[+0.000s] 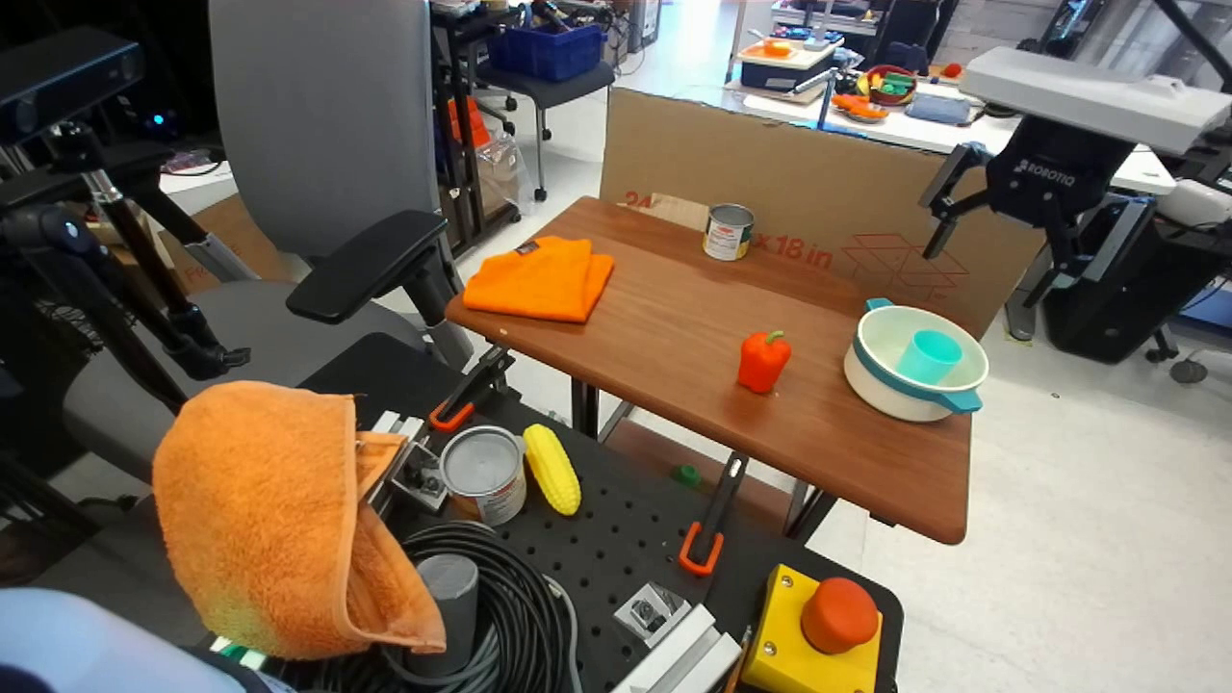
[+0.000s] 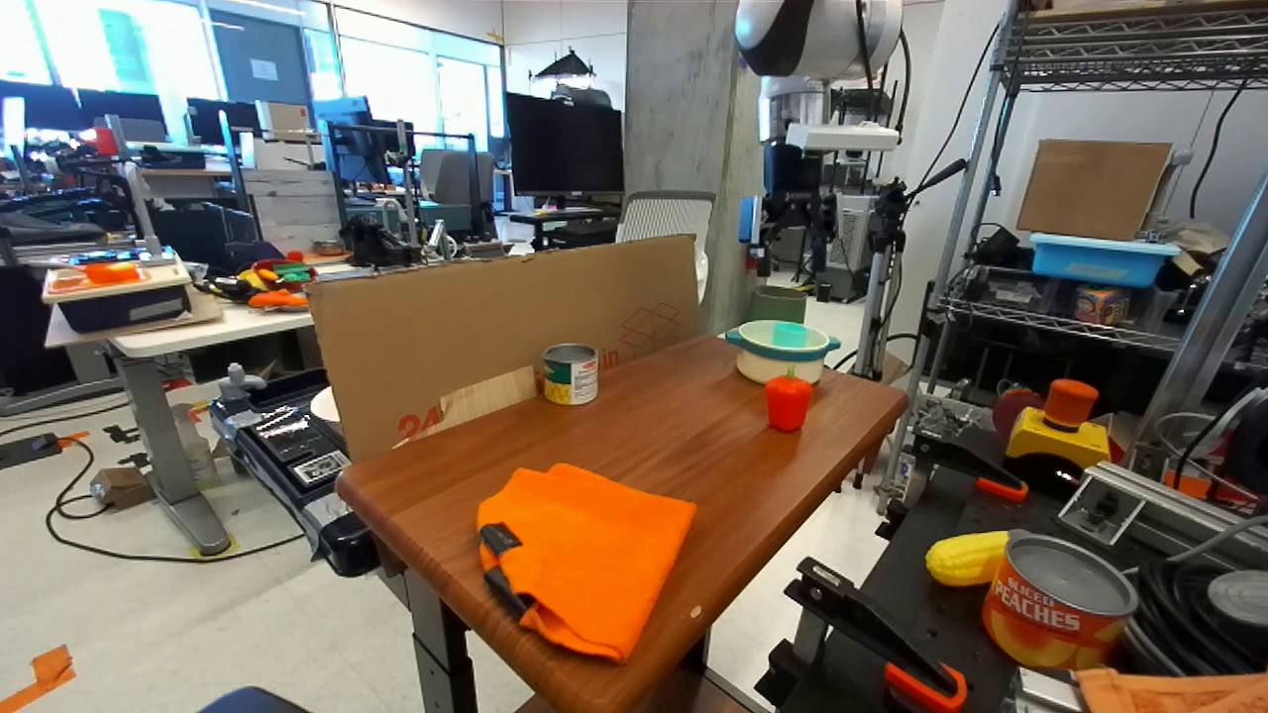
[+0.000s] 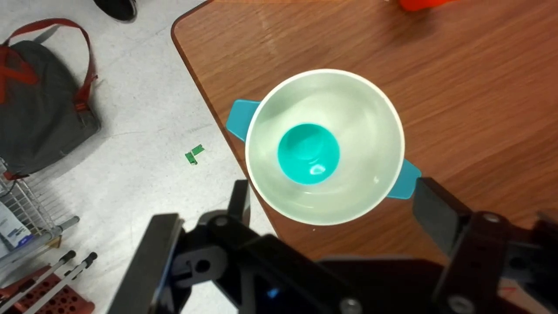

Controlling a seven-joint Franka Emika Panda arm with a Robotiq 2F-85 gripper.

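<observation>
A teal cup stands inside the white pot with teal handles, at the right end of the wooden table. From above, in the wrist view, the cup is left of the pot's centre, its mouth facing up and empty. My gripper hangs in the air above the pot, its fingers wide apart with nothing between them. In the wrist view one finger shows at lower left and the other finger at lower right, both clear of the pot.
A red pepper sits left of the pot. Farther along the table are a can and a folded orange cloth. Cardboard walls the back edge. Bare tabletop separates these things.
</observation>
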